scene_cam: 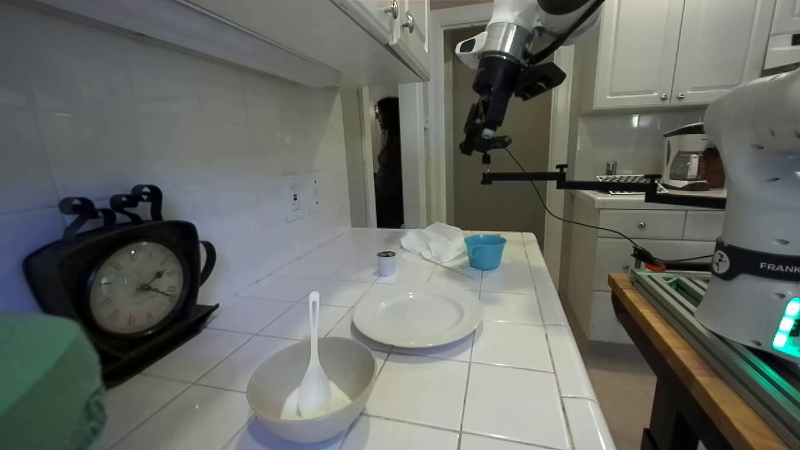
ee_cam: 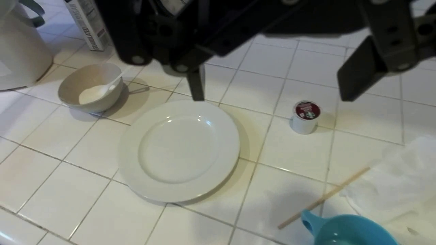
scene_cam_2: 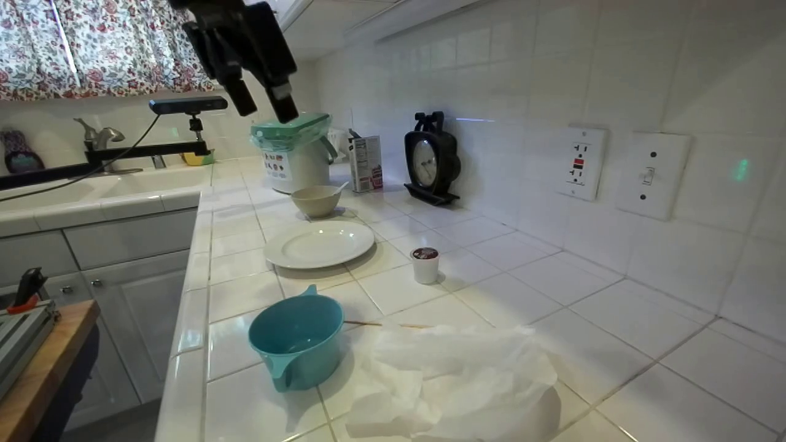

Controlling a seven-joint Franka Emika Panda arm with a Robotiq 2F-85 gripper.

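My gripper is open and empty, held high above the counter; in exterior view 2 its dark fingers (scene_cam_2: 280, 102) show at the top left. Below it in the wrist view lie a white plate (ee_cam: 180, 143) and a small white coffee pod (ee_cam: 304, 118) with a dark red lid. A grey bowl (ee_cam: 90, 87) holds white powder and a white spoon (scene_cam: 315, 382). The blue cup (scene_cam_2: 296, 339) stands near the counter's edge, with a thin wooden stick (ee_cam: 323, 198) and crumpled white paper (scene_cam_2: 449, 383) beside it.
A black clock (scene_cam: 135, 285) stands against the tiled wall. Past the bowl are a lidded white bin (scene_cam_2: 295, 158) and a sugar box (scene_cam_2: 366, 163). A camera on a black arm (scene_cam: 525, 177) reaches out beside the counter. Bare tiles surround the plate.
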